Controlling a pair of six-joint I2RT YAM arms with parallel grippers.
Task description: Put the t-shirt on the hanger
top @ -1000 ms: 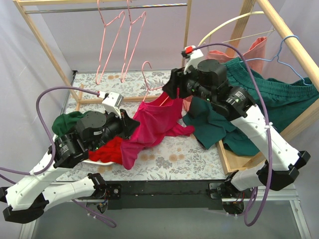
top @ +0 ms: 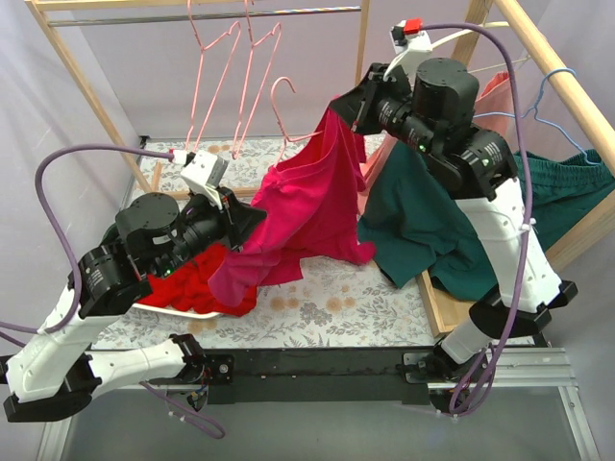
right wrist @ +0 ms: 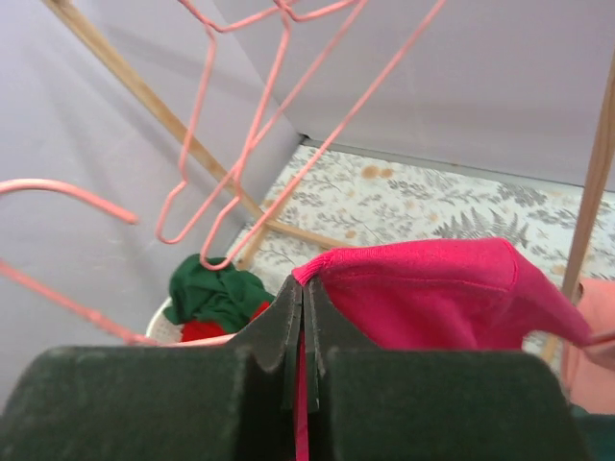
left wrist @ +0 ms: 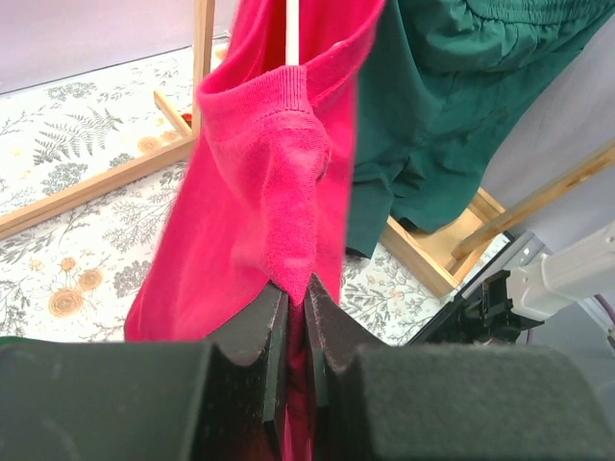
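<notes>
The magenta t-shirt is stretched between my two grippers. In the left wrist view, my left gripper is shut on a gathered fold of it, and a pale rod runs into the neck opening above. My right gripper is higher and farther back, shut on the shirt's upper edge; the right wrist view shows the cloth reaching its fingertips. A pink hanger has its hook free above the shirt, with one arm leading to the cloth near the right gripper. The rest of the hanger is hidden.
Two empty pink hangers hang from the metal rail at the back. Green shorts hang on the right side of the wooden frame. A basket with red cloth stands beneath my left arm.
My right gripper has shifted to the right and toward the back, pulling the shirt's upper edge higher. The left gripper has risen and keeps its hold.
</notes>
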